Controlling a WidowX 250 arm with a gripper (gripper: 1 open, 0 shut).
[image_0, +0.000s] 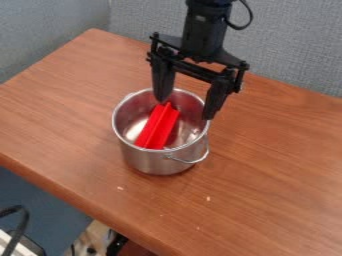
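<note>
A steel pot (160, 158) with a wire handle stands on the wooden table, holding a red elongated object (158, 129) that leans inside it. My black gripper (187, 95) is open above the pot, one finger over its back left part near the red object's upper end, the other over the right rim. Whether either finger touches anything is unclear.
The wooden table (267, 190) is bare around the pot. A grey textured panel stands behind it. Cables and other hardware lie below the table's edge at the lower left.
</note>
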